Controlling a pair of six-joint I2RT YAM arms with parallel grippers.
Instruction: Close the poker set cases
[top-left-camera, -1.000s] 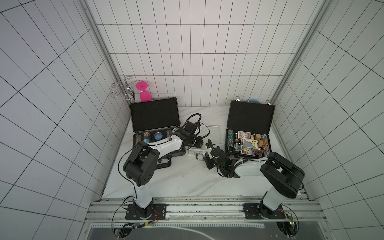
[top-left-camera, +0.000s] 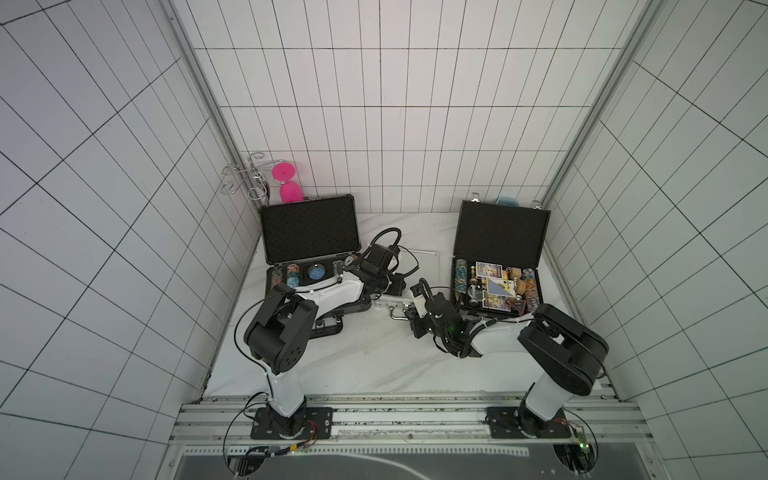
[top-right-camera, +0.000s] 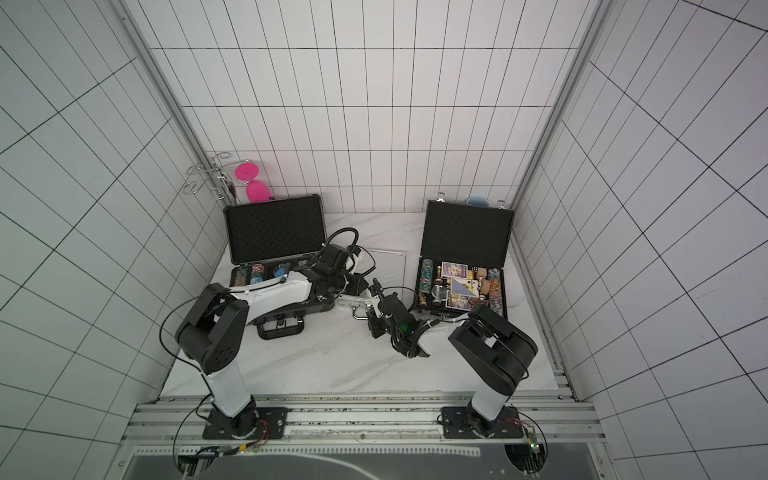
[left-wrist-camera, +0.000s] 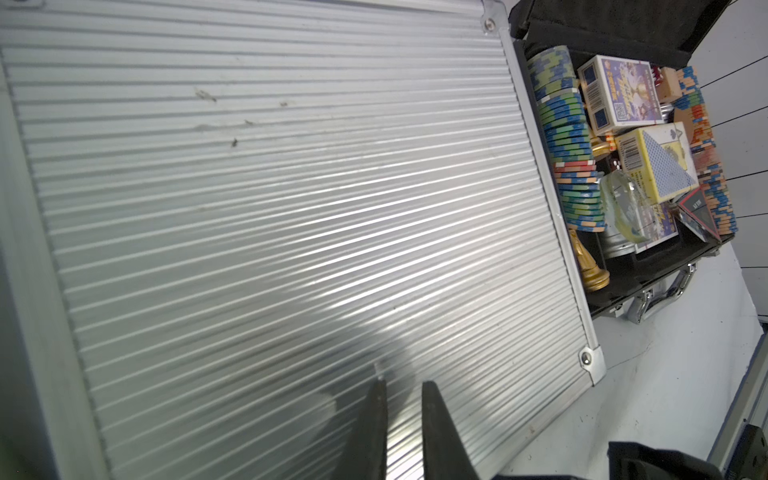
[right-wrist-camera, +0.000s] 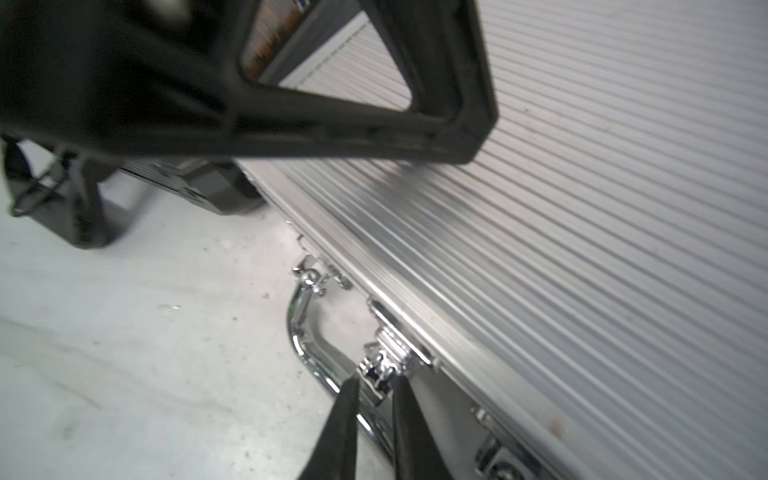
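Note:
A silver ribbed case (left-wrist-camera: 320, 200) lies with its lid down in the middle of the table. On either side stand the left case (top-left-camera: 310, 230) and the right case (top-left-camera: 502, 233), lids raised, chips and cards showing in the right one. My left gripper is over the silver lid near its front edge, fingers close together; nothing shows between them, and contact is unclear. At the silver case's front, my right gripper has a small gap between its fingers, by a latch (right-wrist-camera: 392, 348) and the metal handle (right-wrist-camera: 312, 360). Whether it touches either is unclear.
A metal stand with pink discs (top-left-camera: 283, 172) is behind the left case. A blue round thing (top-left-camera: 507, 201) shows behind the right case. The table front (top-left-camera: 384, 360) is clear between the arms' bases.
My right gripper has shifted very slightly at the front of the silver case. The left arm has moved barely at all, and the cases look the same.

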